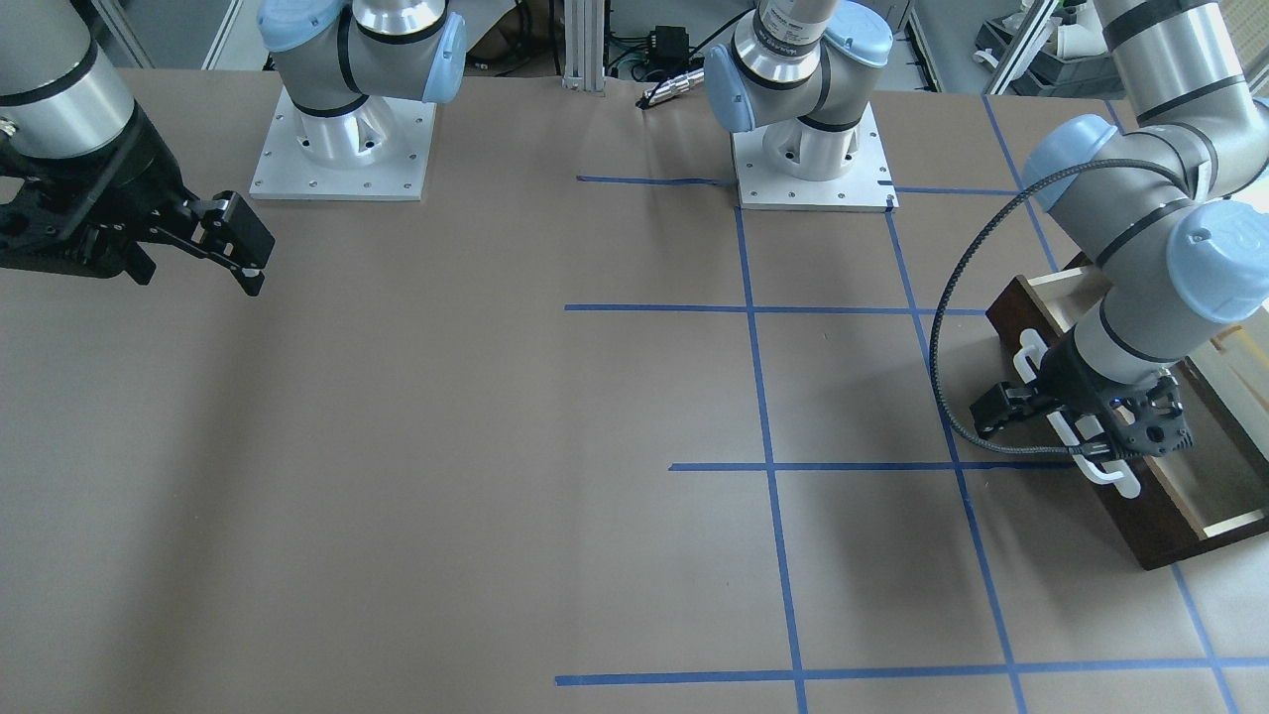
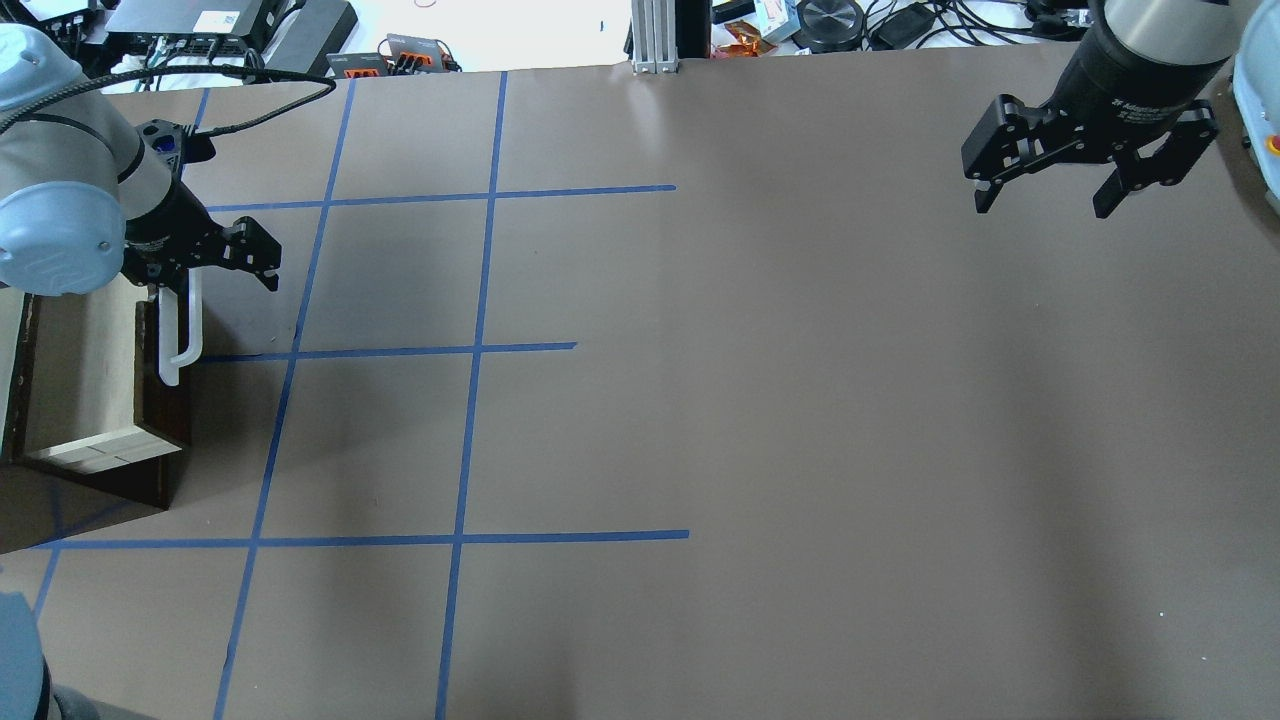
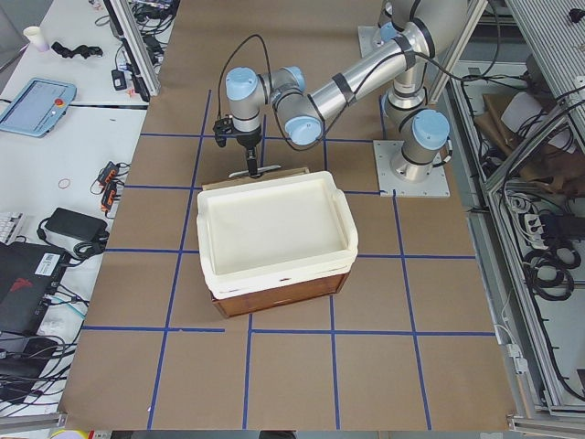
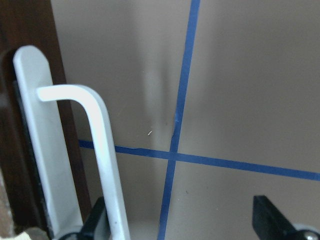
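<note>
A wooden box (image 1: 1136, 512) with a white handle (image 1: 1118, 476) on its dark side lies at the right in the front view and at the left in the top view. My gripper is low at that handle (image 4: 105, 145); in the left wrist view its fingers are spread wide, one overlapping the handle bar and the other over bare table. I cannot tell whether anything is pressed by them. In the left view a white tray (image 3: 274, 229) covers much of the box from that angle.
Other arms stand around the table, one with a black gripper (image 2: 1080, 150) at the top right in the top view. The taped middle of the table (image 2: 720, 420) is clear.
</note>
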